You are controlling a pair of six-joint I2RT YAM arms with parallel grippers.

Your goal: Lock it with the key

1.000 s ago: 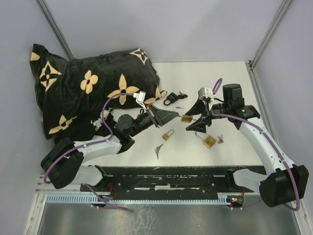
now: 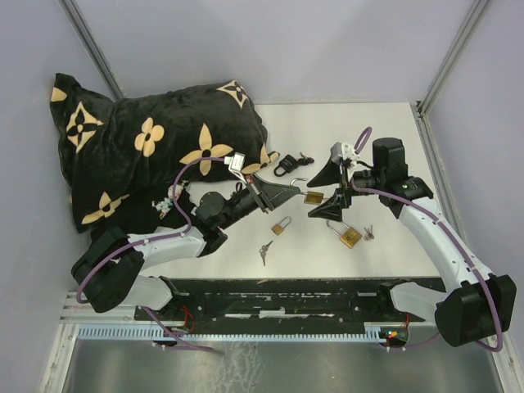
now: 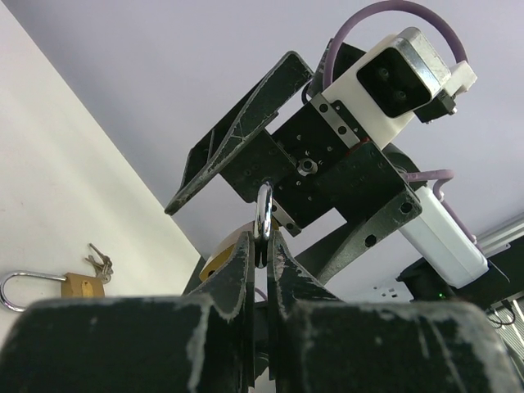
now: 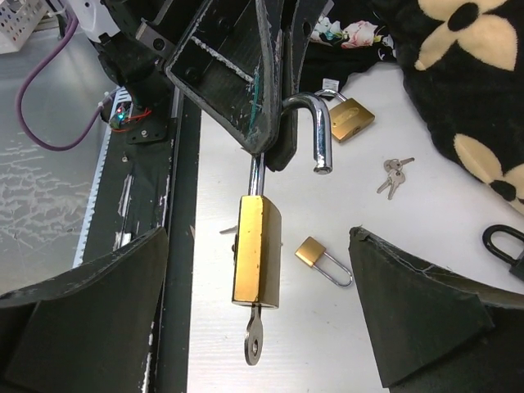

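Note:
Held in the air, a brass padlock [image 4: 258,251] has its shackle [image 4: 322,135] swung open, the hooked end free. My left gripper is shut on the shackle's long leg. A silver key [image 4: 254,336] sits in the padlock's bottom, its round head sticking out toward my right gripper. In the right wrist view that gripper's fingers [image 4: 442,295] stand wide apart, with the key head between them and touching neither. From the top, the padlock body [image 2: 314,198] lies between the two grippers. How deep the key sits is hidden inside the body.
On the white table lie a small brass padlock [image 2: 281,225], a larger brass padlock [image 2: 351,237], loose keys [image 2: 265,252] and [more] keys [image 2: 368,232], and a black padlock [image 2: 286,164]. A dark floral cushion [image 2: 164,147] fills the back left.
About a second ago my right gripper's fingers were closer together around the padlock's key end; now they are spread wider apart. One second ago they were less far apart. The left arm is nearly still.

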